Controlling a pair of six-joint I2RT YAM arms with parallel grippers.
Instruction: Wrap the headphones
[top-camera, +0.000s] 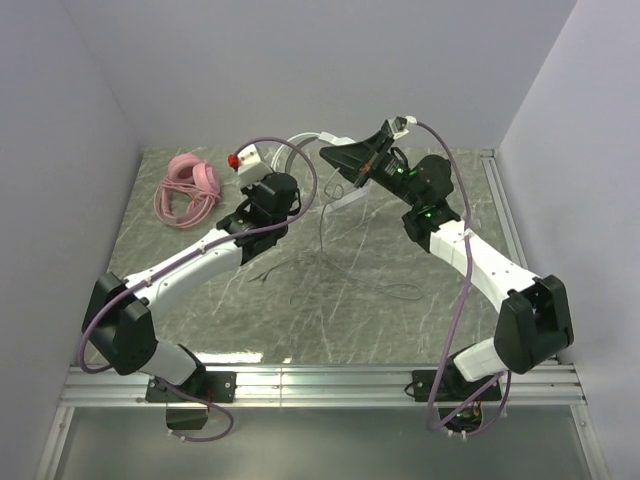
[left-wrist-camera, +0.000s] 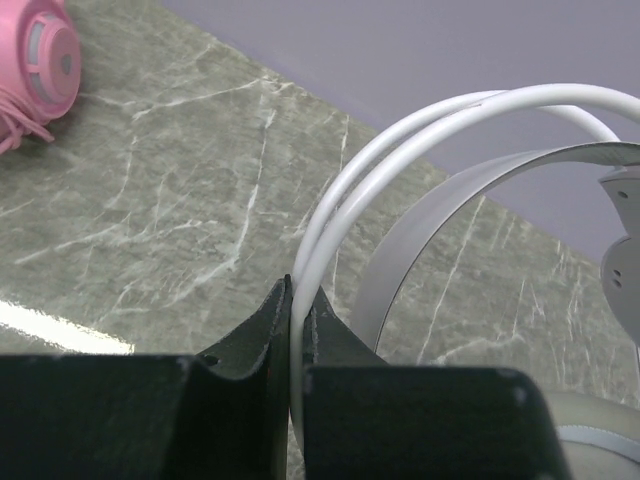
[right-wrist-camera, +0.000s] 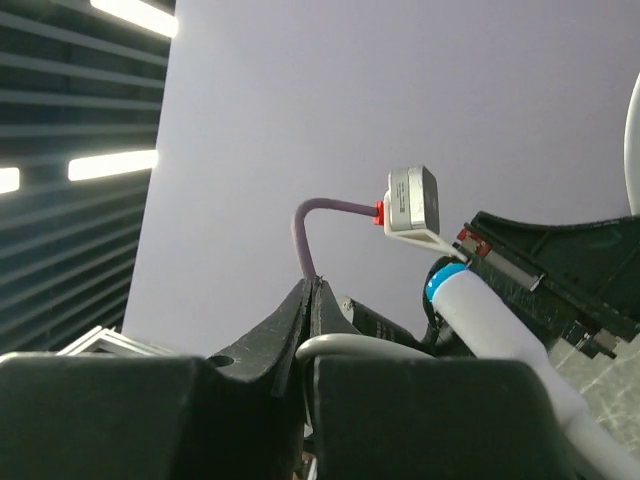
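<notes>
White headphones (top-camera: 299, 139) hang above the table, their double band (left-wrist-camera: 400, 150) curving up through the left wrist view. My left gripper is shut on the side of that white band. The thin grey cable (top-camera: 322, 225) drops below the headphones and trails across the tabletop. Beside the headphones, my right gripper (top-camera: 325, 153) is shut, its black fingers (top-camera: 365, 157) slanting in from the right. In the right wrist view a light cable (right-wrist-camera: 355, 343) passes between its fingers. The far earcup is partly hidden behind the right gripper.
Pink headphones (top-camera: 190, 187) with a bundled cord lie at the table's back left. Grey walls enclose the back and sides. The marble tabletop (top-camera: 240, 320) is free at the front, apart from the thin cable's loose loops (top-camera: 400, 291).
</notes>
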